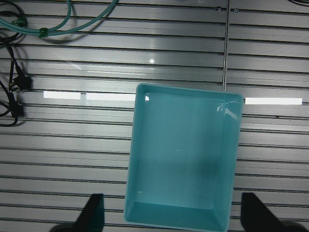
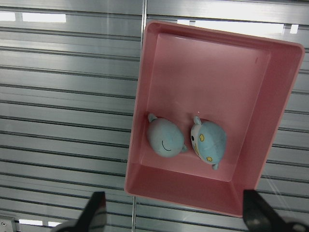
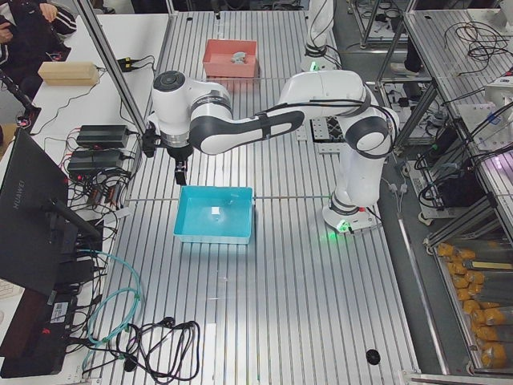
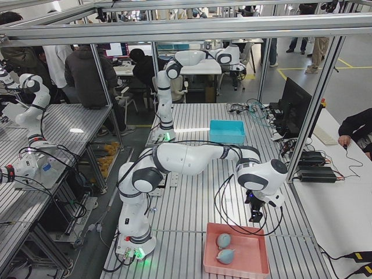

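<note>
An empty turquoise bin [image 3: 213, 216] sits on the slatted metal table, below my left gripper, whose fingers stand open with nothing between them in the left wrist view. My right gripper is open above a pink bin [image 2: 207, 67]. Inside that bin lie two light-blue plush toys: a plain one with a smiling face [image 2: 164, 137] and one with yellow spots [image 2: 210, 142], side by side in its lower half.
Teal and black cables [image 3: 160, 353] lie on the table's left front. A monitor [image 3: 32, 216] and black boxes [image 3: 100, 160] line the left side, with metal posts beside them. The table around both bins is mostly clear.
</note>
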